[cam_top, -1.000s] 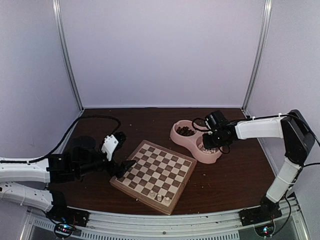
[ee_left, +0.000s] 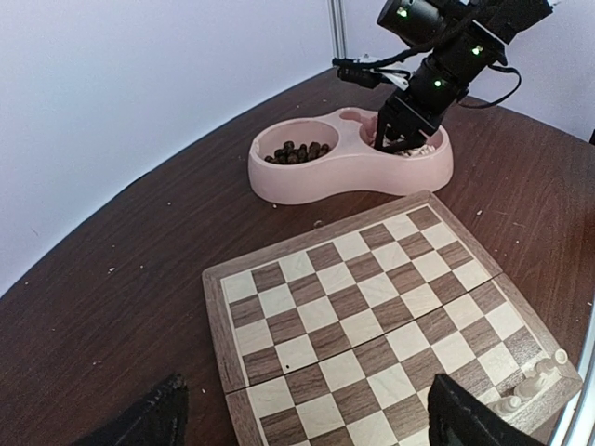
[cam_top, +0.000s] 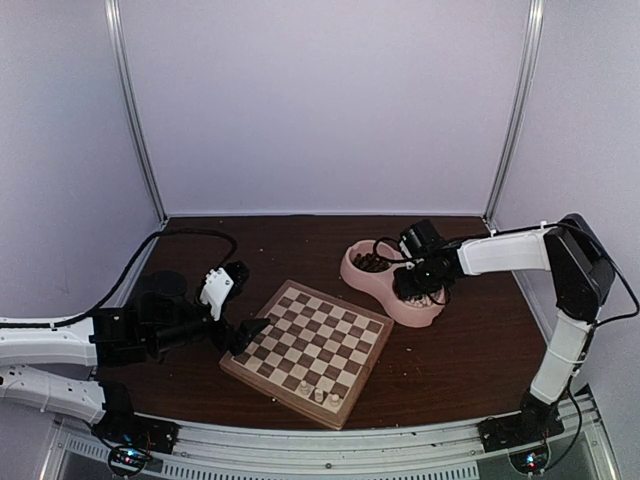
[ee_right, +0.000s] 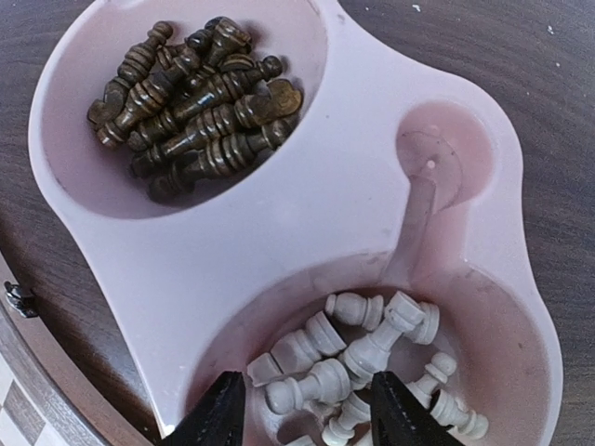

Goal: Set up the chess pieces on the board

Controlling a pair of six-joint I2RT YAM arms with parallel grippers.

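The chessboard point(cam_top: 310, 345) lies on the table with three white pieces point(ee_left: 528, 386) standing together at its near right corner. Loose white pieces point(ee_right: 372, 346) lie jumbled in one bowl of the pink double bowl point(ee_right: 251, 251); dark pieces point(ee_right: 200, 111) fill the other. Above the white pieces, my right gripper is open, its fingertips at the near part of that bowl, with a white piece lying in view between them but not gripped. Over the board's left edge my left gripper stands open and empty.
Bare dark table point(cam_top: 450, 375) extends right of the board and behind it. The pink bowl stands close to the board's far right corner. White walls enclose the back and sides.
My right arm has shifted slightly left over the white-piece bowl, hiding more of it in the top view. The left arm and the pieces on the board look unchanged.
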